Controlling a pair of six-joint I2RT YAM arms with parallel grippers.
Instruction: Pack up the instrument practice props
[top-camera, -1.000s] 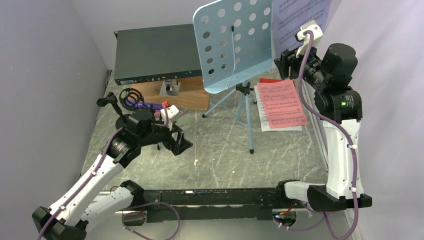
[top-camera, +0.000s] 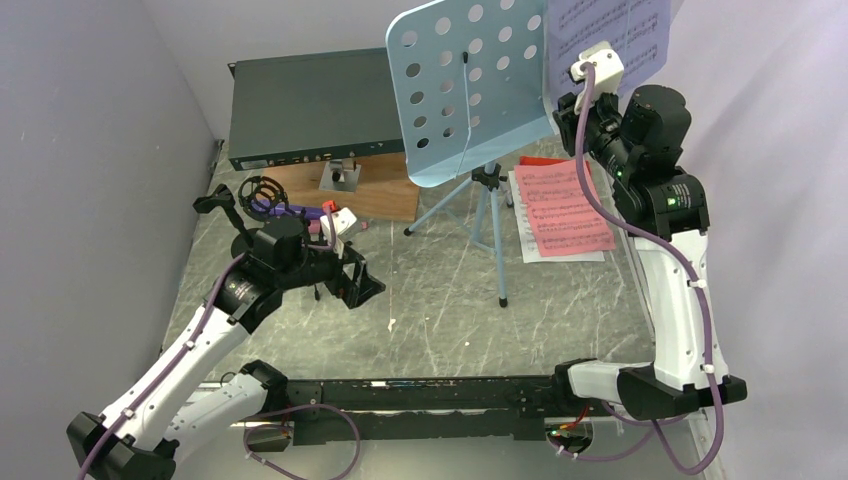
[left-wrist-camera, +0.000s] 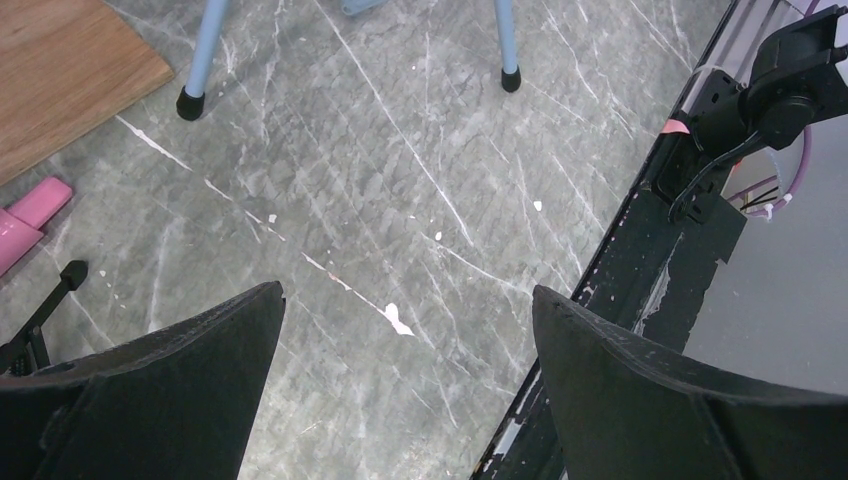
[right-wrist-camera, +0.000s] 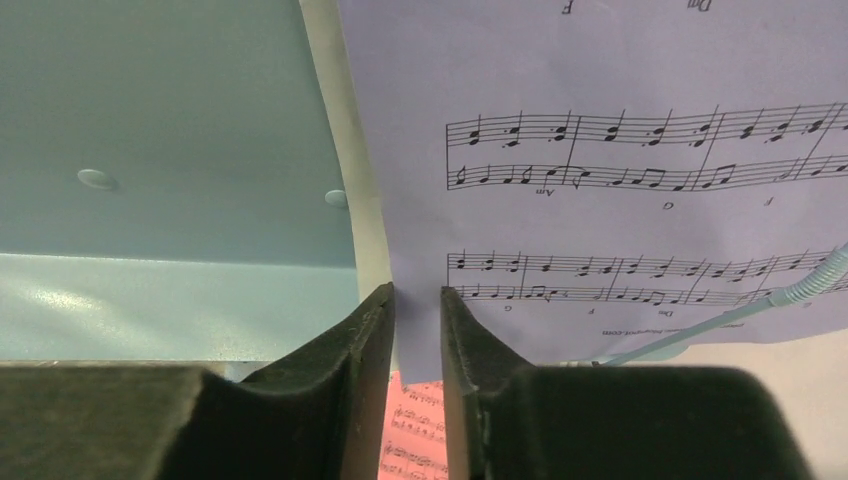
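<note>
Purple sheet music (top-camera: 607, 35) rests against the right part of the light-blue music stand (top-camera: 440, 140), over a paler sheet whose edge shows in the right wrist view. There the lower left corner of the purple sheet (right-wrist-camera: 520, 220) appears between the fingers of my right gripper, which is part open with a narrow gap. Over bare floor at left, my left gripper stands wide open and empty. Pink sheet music (top-camera: 565, 205) lies on white paper, right of the stand's legs.
A dark flat case (top-camera: 315, 105) and a wooden board (top-camera: 385, 190) fill the back left. Purple and pink props (top-camera: 290, 210) and a black cable (top-camera: 262, 192) lie beside the left arm. The stand's thin page-holder arm (right-wrist-camera: 720, 325) crosses the sheet. Front middle floor is clear.
My right gripper has moved left and slightly up along the stand's lower right side. The purple sheet has shifted slightly, its right edge now farther right. My left arm has stayed still.
</note>
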